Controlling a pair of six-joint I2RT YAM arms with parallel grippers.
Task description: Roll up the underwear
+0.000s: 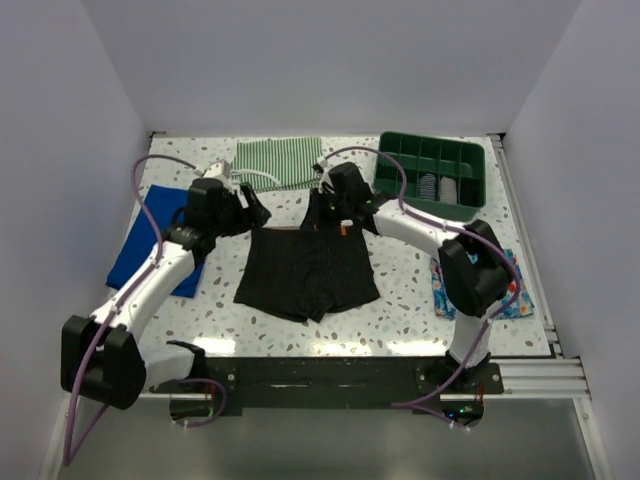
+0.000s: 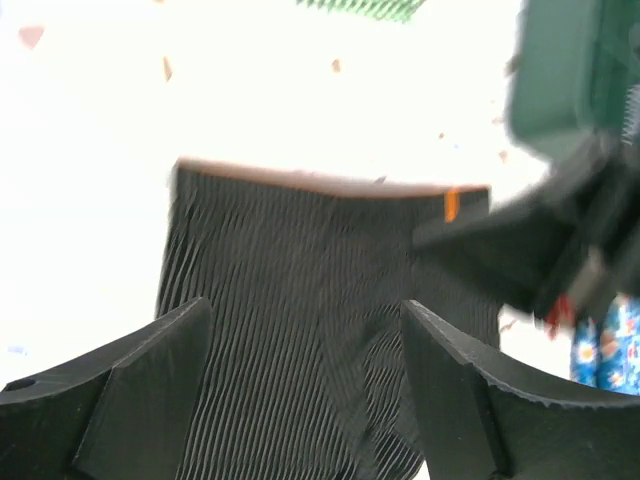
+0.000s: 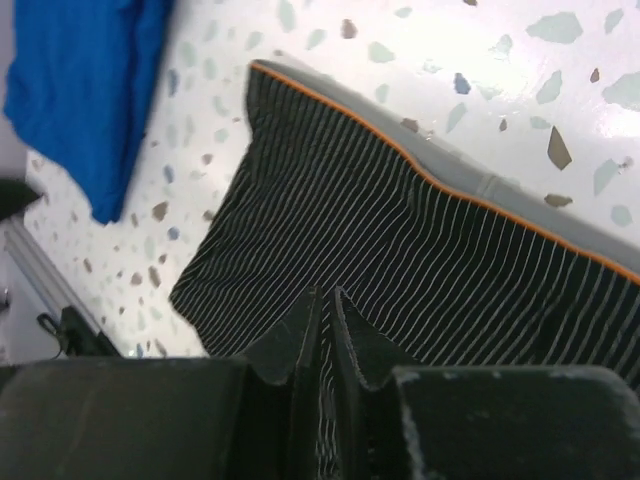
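The black underwear (image 1: 305, 270) lies spread flat at the table's middle, its waistband along the back with an orange edge (image 3: 410, 160) in the right wrist view. My left gripper (image 1: 250, 210) is open above its back-left corner; in the left wrist view its fingertips (image 2: 170, 350) frame the dark fabric (image 2: 260, 280). My right gripper (image 1: 315, 215) is over the waistband near the middle, shut, with nothing seen between its fingertips; it fills the right side of the left wrist view.
A blue cloth (image 1: 140, 250) lies at left, a striped green cloth (image 1: 280, 155) at back, a green divided box (image 1: 430, 160) at back right with rolled items, and a patterned cloth (image 1: 510, 300) at right, partly under my right arm.
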